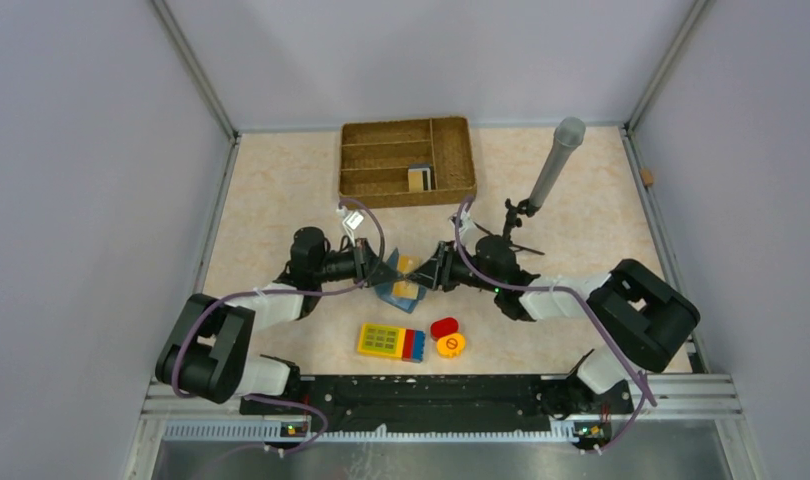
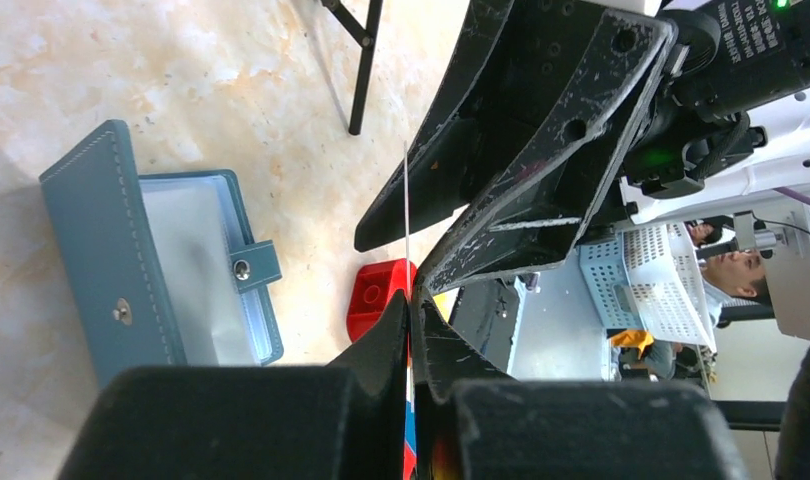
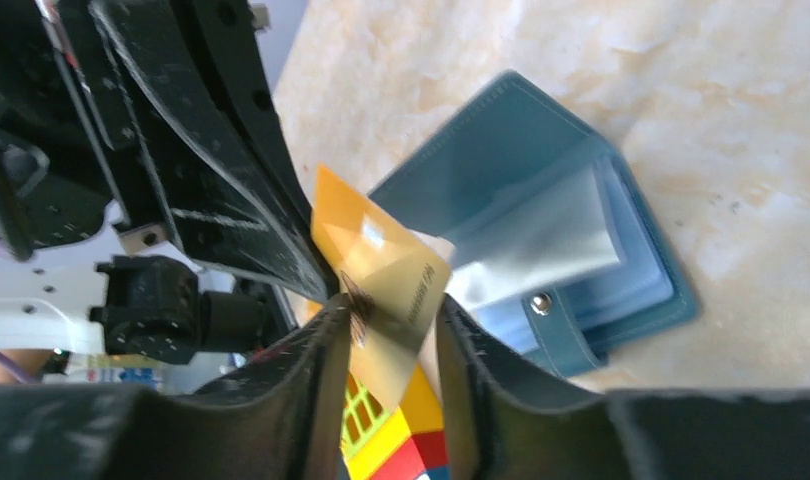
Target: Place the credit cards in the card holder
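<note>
In the top view a yellow card (image 1: 406, 292) is held above the blue-grey card holder (image 1: 398, 301). My left gripper (image 1: 395, 275) is shut on it, and the left wrist view shows the card (image 2: 406, 200) edge-on as a thin line rising from the fingertips. My right gripper (image 1: 418, 277) faces it from the other side, partly open. Its fingers (image 3: 464, 340) stand apart close to the card (image 3: 386, 285); whether they touch it cannot be told. Below, the card holder (image 2: 101, 260) lies unfolded on the table, its clear sleeves and snap tab showing.
A brown compartment box (image 1: 386, 200) at the back holds more cards (image 1: 419, 180). In front lie a yellow toy phone (image 1: 381, 340), a red block (image 1: 444, 327) and a yellow-orange piece (image 1: 451, 345). A microphone on a stand (image 1: 556, 165) rises at the back right.
</note>
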